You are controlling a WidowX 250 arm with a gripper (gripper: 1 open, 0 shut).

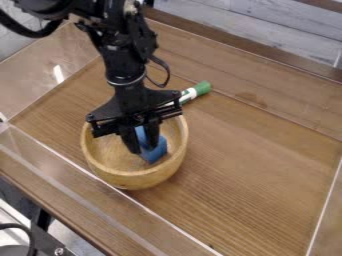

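Observation:
My gripper (142,128) reaches down into a wooden bowl (115,172) at the centre left, its black fingers over and around a blue block (152,152) in the bowl. The block is partly hidden by the fingers; whether they grip it I cannot tell.
A white stick with a green end (198,90) lies behind the bowl to the right. The wooden surface (261,165) is clear on the right. Pale edges border it at the left, back and far right.

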